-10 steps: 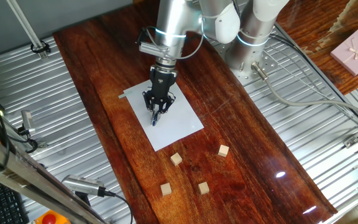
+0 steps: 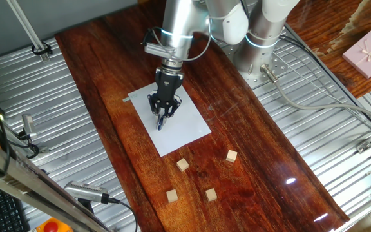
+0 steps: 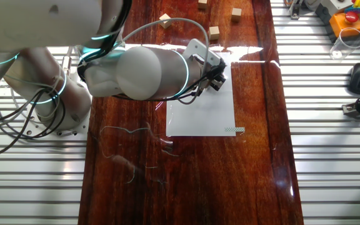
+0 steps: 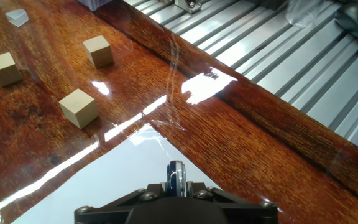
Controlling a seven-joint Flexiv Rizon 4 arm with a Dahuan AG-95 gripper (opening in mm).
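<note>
A white sheet of paper lies flat on the dark wooden table. Over it, my gripper points down, shut on a slim dark-blue and silver object that looks like a pen. In the wrist view the blue object stands upright between the fingers, and most of it is hidden behind the gripper. Whether its lower end touches the paper, I cannot tell. From the second exterior view, the arm covers part of the sheet and hides the held object.
Several small wooden cubes lie beyond the sheet, among them one cube near its edge and another cube to the right. A patterned strip sits at one sheet corner. A pink box is far off right. The table around the paper has wooden cubes on it.
</note>
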